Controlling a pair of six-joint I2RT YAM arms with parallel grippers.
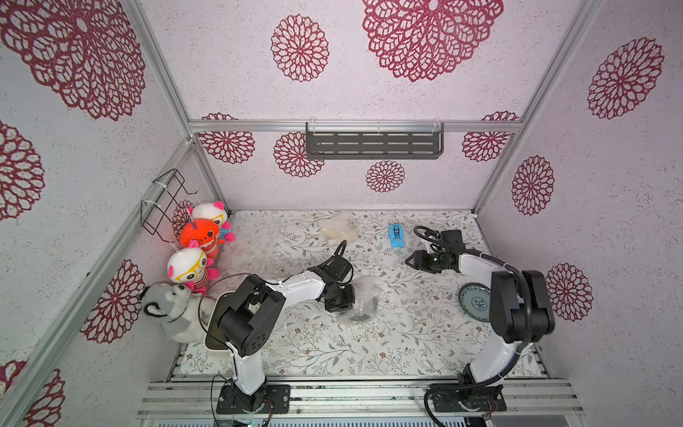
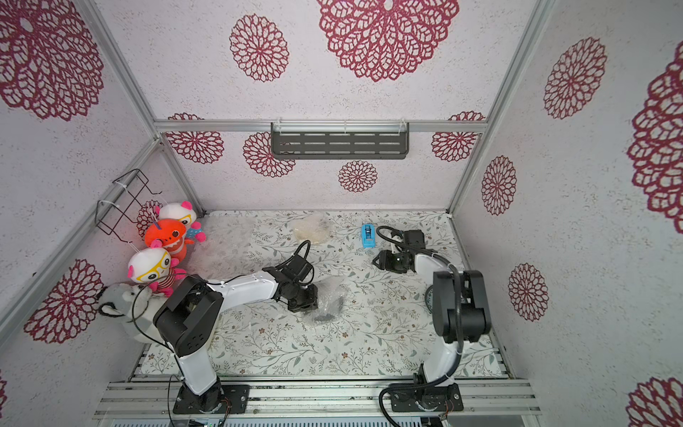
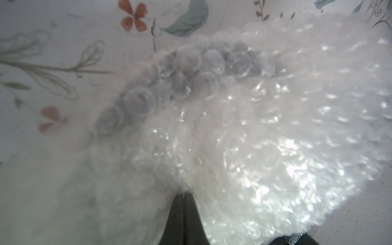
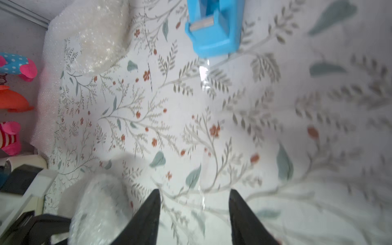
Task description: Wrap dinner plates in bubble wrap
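Note:
A bubble-wrapped bundle [image 1: 365, 299] lies mid-table; in the left wrist view a dark, curved plate edge shows through the bubble wrap [image 3: 285, 134]. Over its left side my left gripper is shut, tips against the wrap; whether a fold is pinched between them is hidden. My right gripper is over bare tabletop to the bundle's right, fingers apart and empty. Behind it sits a blue tape dispenser [image 4: 216, 36], also visible from the top left [image 1: 396, 235]. A blue-grey patterned plate [image 1: 474, 301] lies uncovered at the right, partly behind my right arm.
More bubble wrap [image 1: 338, 228] lies crumpled at the back. Along the left stand plush toys [image 1: 202, 235] and a cream bin [image 1: 217, 323], partly under my left arm. Bare tabletop [image 1: 419, 331] stretches between the bundle and the plate.

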